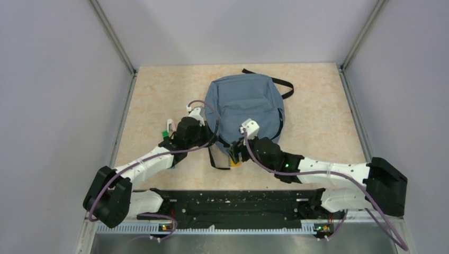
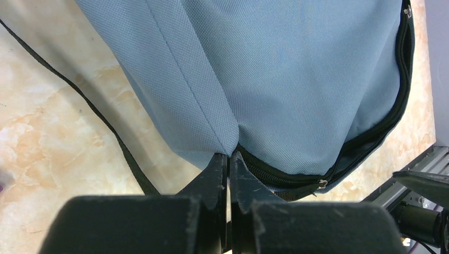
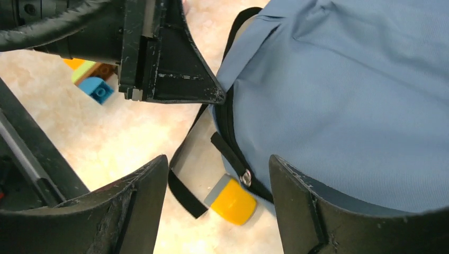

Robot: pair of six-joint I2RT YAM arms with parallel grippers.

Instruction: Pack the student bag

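Note:
The blue-grey bag (image 1: 246, 103) lies on the table, its black zipper (image 3: 238, 164) along the near edge. My left gripper is shut at a fold on the bag's left side, apparently pinching the fabric at its fingertips. My right gripper is open above the bag's near-left corner, nothing between its fingers. A yellow block with a grey end (image 3: 233, 202) lies on the table beside that corner, below the right gripper.
Colourful blocks (image 3: 95, 89) and small items (image 1: 170, 125) lie left of the bag, partly under the left arm. A black strap (image 1: 219, 166) trails toward the front. The table's right side is clear.

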